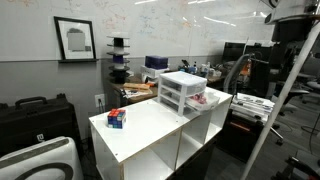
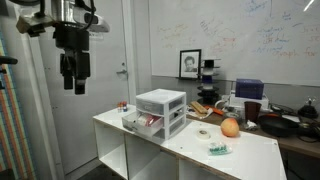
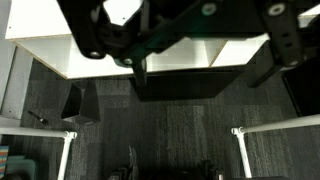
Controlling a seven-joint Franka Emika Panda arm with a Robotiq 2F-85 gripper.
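My gripper [image 2: 75, 88] hangs high in exterior view 2, left of the white shelf unit and well apart from everything on it. It is open; in the wrist view only the dark floor and the shelf's edge show below its fingers [image 3: 139, 78]. A white drawer unit [image 1: 184, 88] stands on the shelf top [image 1: 147, 128]. One of its drawers [image 2: 146, 124] is pulled out, with some reddish and pale items inside. A small red-and-blue box [image 1: 116, 119] sits near one end of the top.
A peach [image 2: 229, 127], a tape roll [image 2: 203, 134] and a small plastic packet [image 2: 218, 149] lie on the top beyond the drawers. A dark pan [image 2: 279, 125] and a stack of black trays [image 1: 119, 60] stand behind.
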